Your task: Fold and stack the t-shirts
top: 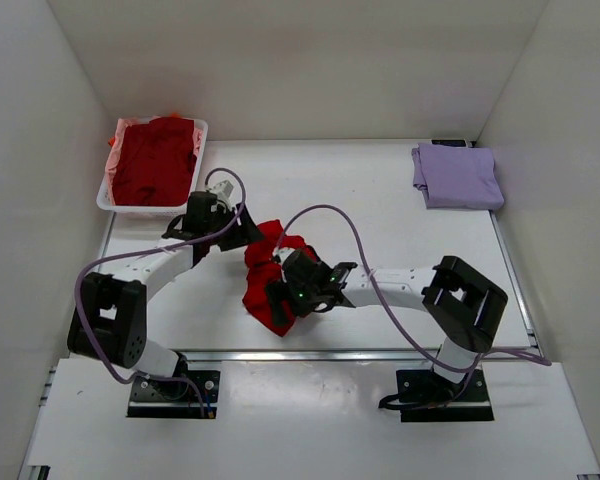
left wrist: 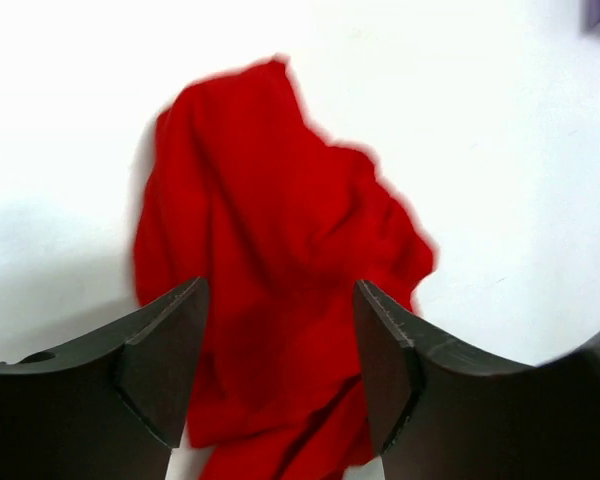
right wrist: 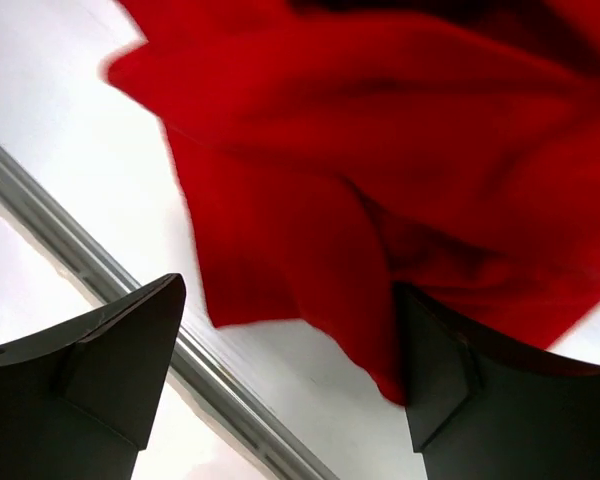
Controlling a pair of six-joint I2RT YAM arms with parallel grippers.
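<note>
A crumpled red t-shirt (top: 261,285) lies in a narrow heap on the white table, left of the middle. My left gripper (top: 247,231) stands open at the shirt's upper left; in the left wrist view the cloth (left wrist: 270,240) shows beyond and between its parted fingers. Over the shirt's lower right hangs my right gripper (top: 277,304), hiding part of it. Its fingers are wide apart in the right wrist view, where a fold of red cloth (right wrist: 350,290) reaches down between them, close to the right-hand finger (right wrist: 435,380). Whether that finger touches the cloth I cannot tell.
At the back left, a white basket (top: 150,211) holds more red and pink clothing. A folded purple shirt (top: 458,178) rests at the back right. Bare table lies between them, and a metal rail (top: 380,355) runs along the front edge.
</note>
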